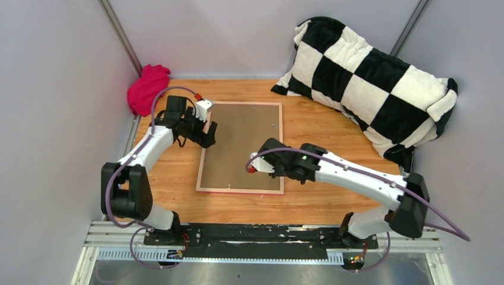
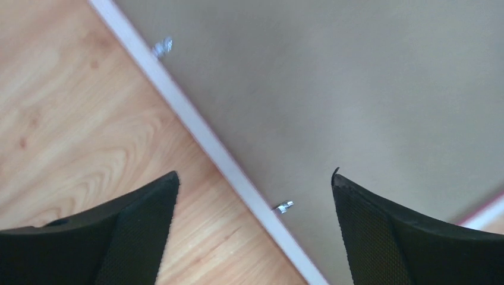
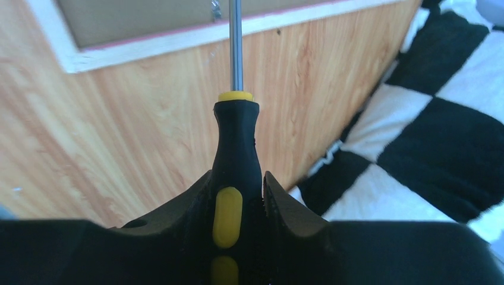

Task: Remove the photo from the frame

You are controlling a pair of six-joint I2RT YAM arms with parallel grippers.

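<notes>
A picture frame (image 1: 241, 124) lies back up on the wooden table, brown backing showing with small metal tabs along its pale border. Two tabs (image 2: 282, 206) show in the left wrist view. My left gripper hangs open above the frame's left edge, nothing between its fingers. My right gripper is shut on a black and yellow screwdriver (image 3: 235, 130), its steel shaft pointing across the frame's border; the tip is out of view. In the top view this gripper is over the frame's lower right part.
A checkered black and white pillow (image 1: 368, 83) fills the back right. A pink cloth (image 1: 148, 89) sits at the back left against the wall. Bare table (image 1: 321, 202) surrounds the frame.
</notes>
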